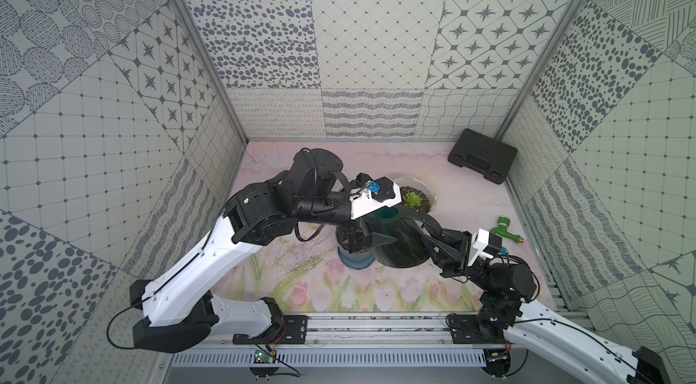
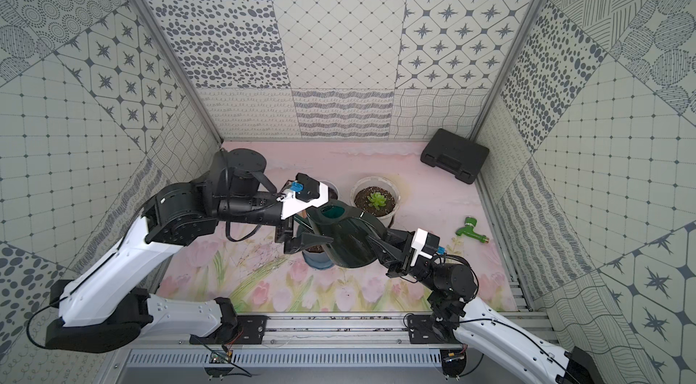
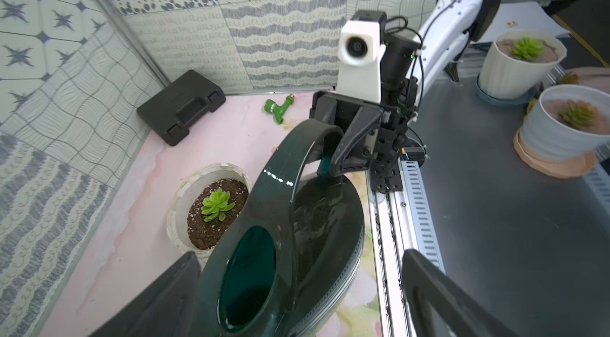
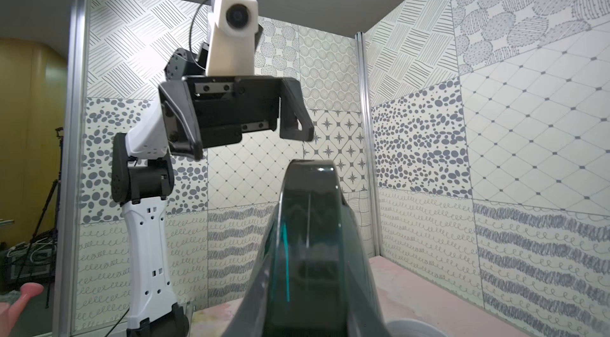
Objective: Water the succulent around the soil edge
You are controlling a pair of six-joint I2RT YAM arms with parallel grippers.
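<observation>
My right gripper [image 2: 388,250] is shut on the handle of a dark green watering can [image 2: 346,242], raised above the front of the table. My left gripper [image 1: 366,242] hangs open at the can's spout end, its blurred fingers either side of the can in the left wrist view. A green succulent [image 2: 377,199] sits in soil in a white pot [image 3: 178,222] behind the can. A blue pot [image 1: 353,261] stands mostly hidden under the left arm and the can. Whether water is flowing I cannot tell.
A black case [image 2: 454,155] lies at the back right, a green fitting [image 2: 471,230] at the right edge. Another pot is largely hidden behind my left gripper. The back left of the table is clear.
</observation>
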